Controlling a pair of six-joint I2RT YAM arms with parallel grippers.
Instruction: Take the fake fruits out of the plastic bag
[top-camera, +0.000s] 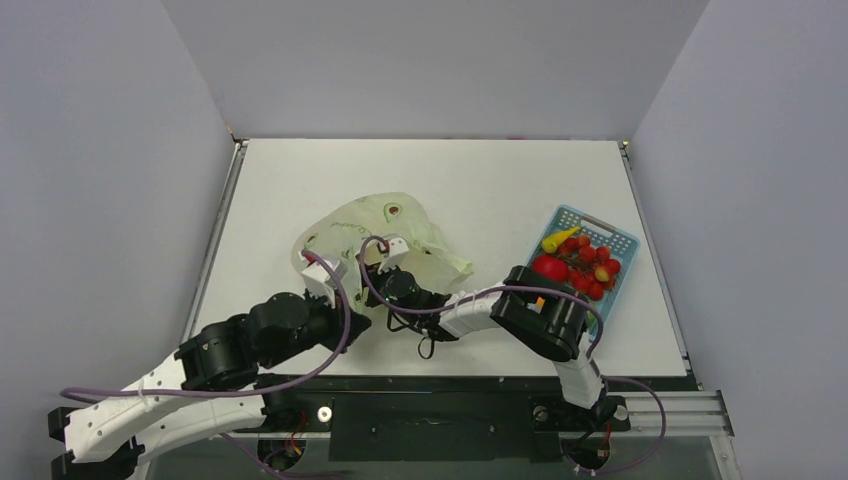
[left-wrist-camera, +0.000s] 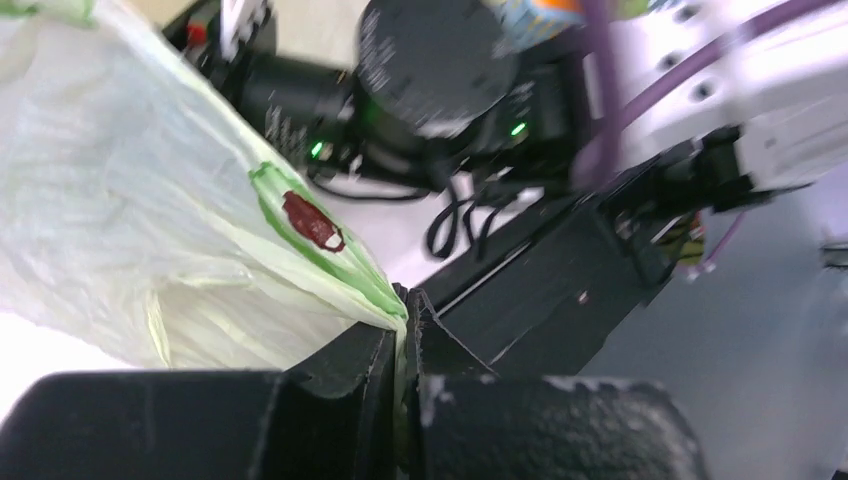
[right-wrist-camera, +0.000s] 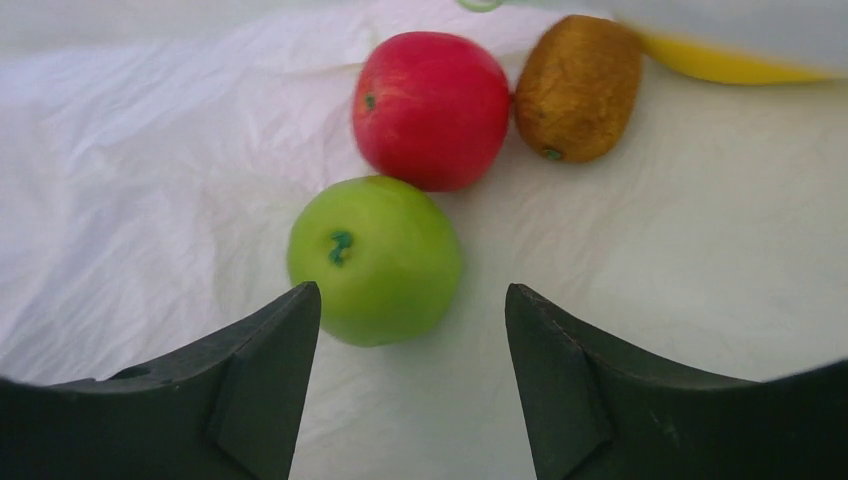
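Observation:
The pale green plastic bag (top-camera: 380, 210) lies on the table's left half, its edge pinched by my left gripper, which is shut on that thin fold (left-wrist-camera: 320, 255). Inside the bag, the right wrist view shows a green round fruit (right-wrist-camera: 380, 260) close in front of my right gripper. That gripper's fingers stand apart, with the fruit nearer the left finger (right-wrist-camera: 265, 370); whether they touch cannot be told. Beyond it rest a red round fruit (right-wrist-camera: 430, 110), a brown fruit (right-wrist-camera: 580, 88) and part of a yellow one (right-wrist-camera: 715, 60).
At the table's right stands a blue basket (top-camera: 628, 243) holding a yellow pepper-like piece (top-camera: 559, 240), a larger red fruit (top-camera: 550, 267) and several small red ones. My right arm crosses in front of its near part. The table's back is clear.

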